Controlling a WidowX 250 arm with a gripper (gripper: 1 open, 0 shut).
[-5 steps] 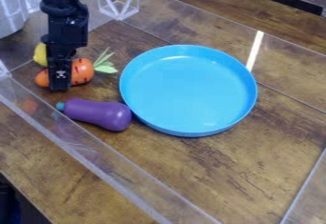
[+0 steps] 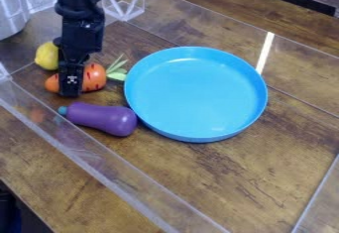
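Note:
My black gripper [image 2: 71, 78] reaches down from the top left onto an orange toy carrot [image 2: 93, 76] with green leaves, and is shut on it. The carrot is at the left of the camera view, between a yellow object [image 2: 47, 55] behind it and a purple toy eggplant [image 2: 98, 119] in front of it.
A blue plate [image 2: 196, 95] takes up the middle, just right of the carrot and eggplant. A clear plastic barrier runs along the left and lower left. A white object [image 2: 11, 4] stands at the top left corner. The wooden surface is clear at the right.
The gripper and carrot have shifted slightly to the right over the last second. The eggplant and plate stay where they were.

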